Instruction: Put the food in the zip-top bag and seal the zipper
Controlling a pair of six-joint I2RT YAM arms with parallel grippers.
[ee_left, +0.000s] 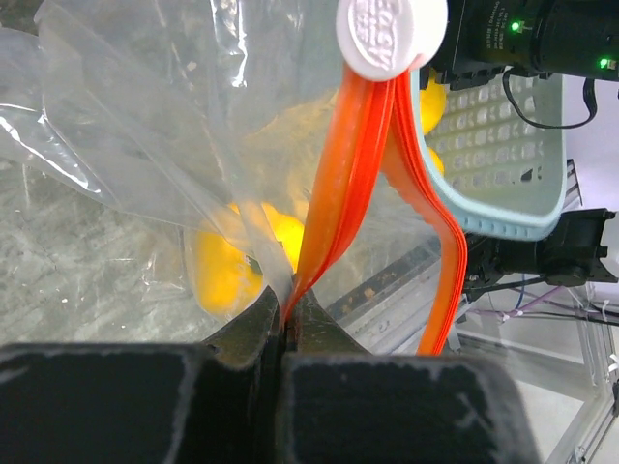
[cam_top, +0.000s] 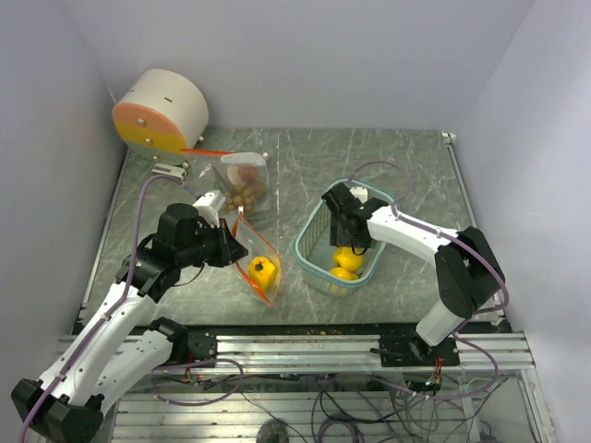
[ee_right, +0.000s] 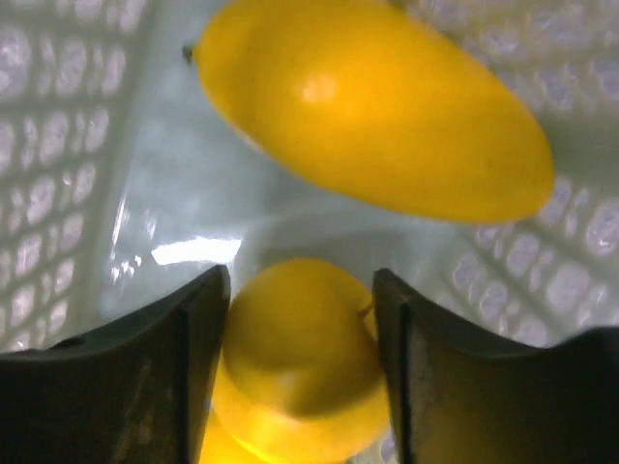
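Note:
My left gripper is shut on the edge of the zip top bag [ee_left: 126, 116] with its orange zipper [ee_left: 338, 193]; a yellow pepper [cam_top: 262, 271] lies inside. My right gripper is down in the light blue basket [cam_top: 309, 235], fingers part open on either side of a round yellow fruit [ee_right: 300, 372]; whether they grip it is unclear. A longer yellow fruit [ee_right: 377, 106] lies beside it in the basket.
A filled bag [cam_top: 242, 185] with potatoes and onions lies at the back left, near a white and orange container [cam_top: 159, 111]. The counter is clear behind and right of the basket.

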